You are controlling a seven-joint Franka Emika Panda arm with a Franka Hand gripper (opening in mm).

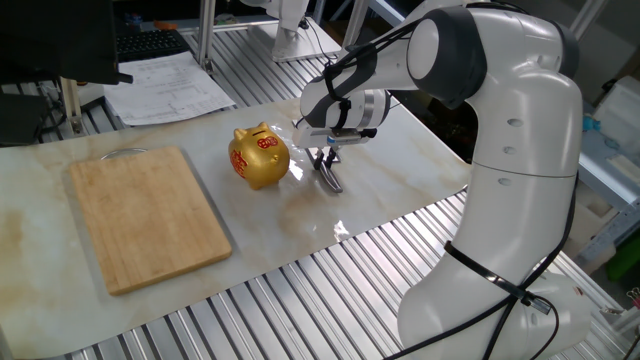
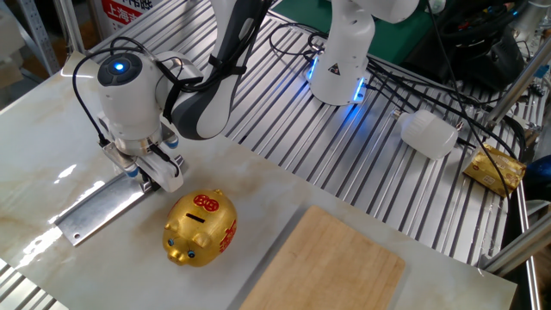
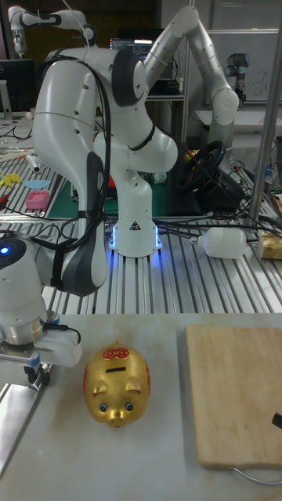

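Note:
A golden piggy bank (image 1: 259,157) with red markings stands upright on the pale marbled tabletop; its blue eyes show in exterior view 3. Beside it, my gripper (image 1: 326,158) points down at a dark, curved, handle-like piece (image 1: 331,179). In exterior view 2 a flat metal blade (image 2: 108,207) with a small hole near its far corner extends from under the gripper (image 2: 153,179). Whether the fingers press on the handle is too small to tell, as is whether the blade rests fully on the table. Gripper and piggy bank are apart.
A wooden cutting board (image 1: 150,218) with a metal ring lies across the piggy bank from my gripper. Papers (image 1: 165,88) and a keyboard (image 1: 150,45) sit beyond the tabletop. Bare tabletop separates board and piggy bank. Slatted metal (image 2: 344,164) borders the tabletop.

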